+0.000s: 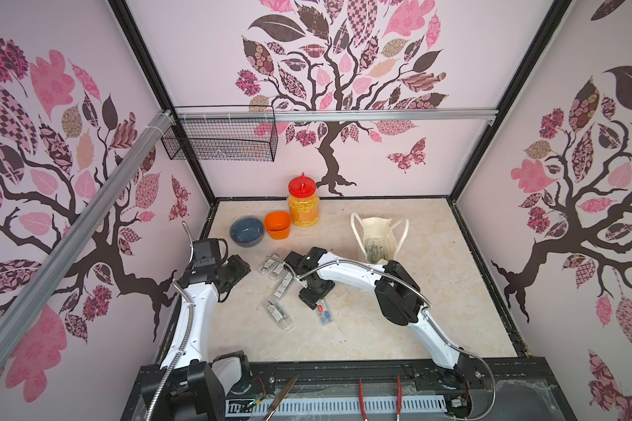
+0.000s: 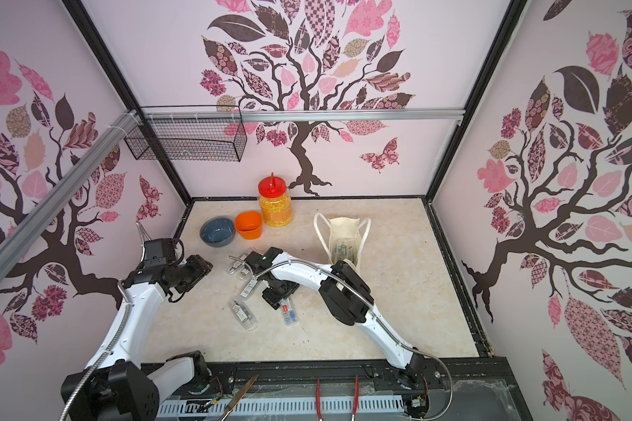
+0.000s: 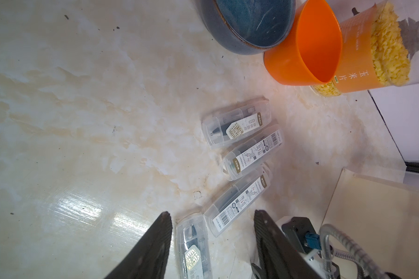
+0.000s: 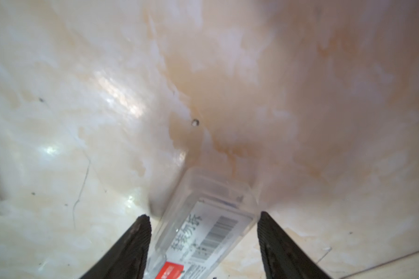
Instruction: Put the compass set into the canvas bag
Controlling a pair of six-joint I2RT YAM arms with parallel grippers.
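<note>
A clear case with blue and red contents (image 1: 323, 314) lies at mid-table, with my right gripper (image 1: 316, 298) low at its back end. In the right wrist view, the open fingers straddle the labelled end of this case (image 4: 204, 232). The cream canvas bag (image 1: 379, 231), holding some clear cases, stands behind the right arm. Several clear cases (image 3: 237, 200) lie to the left. My left gripper hangs over the left side, open, with nothing between its fingers.
A blue bowl (image 1: 246, 231), orange container (image 1: 277, 224) and red-lidded jar (image 1: 304, 207) stand at the back. A wire basket (image 1: 219, 137) hangs on the rail. The table's right side is clear.
</note>
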